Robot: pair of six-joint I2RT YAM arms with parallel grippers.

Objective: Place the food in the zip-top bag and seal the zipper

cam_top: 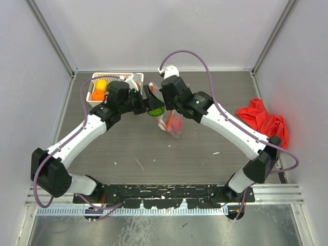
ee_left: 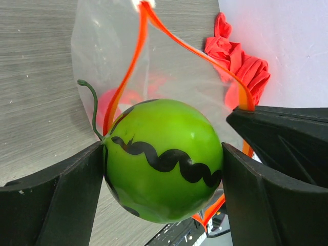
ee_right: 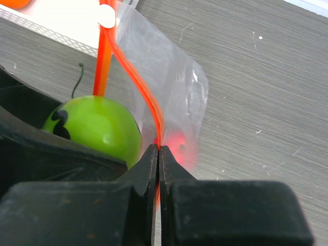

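Note:
A clear zip top bag (ee_right: 189, 97) with orange zipper strips (ee_left: 137, 54) hangs with its mouth spread. Pinched in my right gripper, which is shut, is one side of the bag's rim. Between the fingertips of my left gripper, which is open, sits a green watermelon-like ball (ee_left: 164, 179) with dark stripes and a curled stem. The ball is at the bag's mouth, beside the zipper strips; whether the fingers touch it I cannot tell. Low in the bag lies a pinkish-red round item (cam_top: 176, 124), blurred through the plastic.
At the back left stands a white basket (cam_top: 90, 97) holding an orange item (cam_top: 98, 96), a yellow item (cam_top: 101, 84) and more food. Red cloth (cam_top: 263, 123) is heaped at the right. The front middle of the table is free.

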